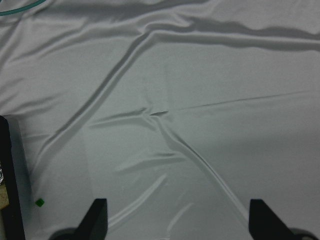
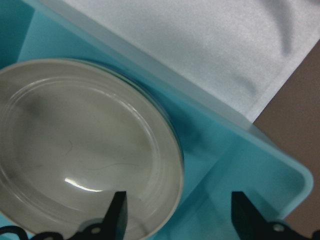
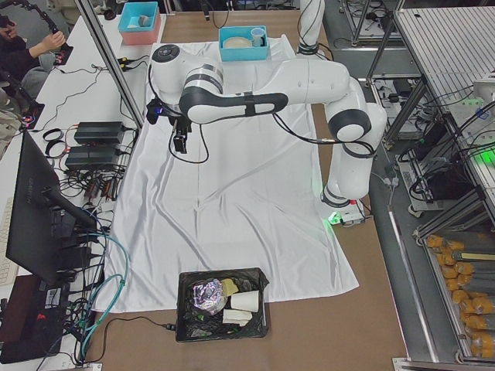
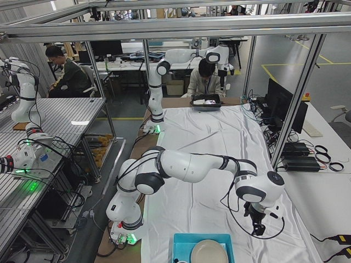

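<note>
My left gripper stands open over the white cloth (image 1: 210, 80), nothing between its fingers; in the camera left view it hangs at upper middle. A black crate (image 3: 263, 309) holding foil and white items lies at the cloth's near end, its edge showing in the left wrist view. My right gripper is open above a blue box (image 2: 265, 175) with a pale plate (image 2: 85, 135) in it. Nothing is held. The box also holds a cup (image 3: 258, 37) in the camera left view.
A monitor (image 3: 35, 216), cables and black units line the side table. A metal-framed workbench (image 3: 441, 46) stands on the other side. The middle of the cloth is clear. A seated person (image 4: 200, 82) is beyond the far end.
</note>
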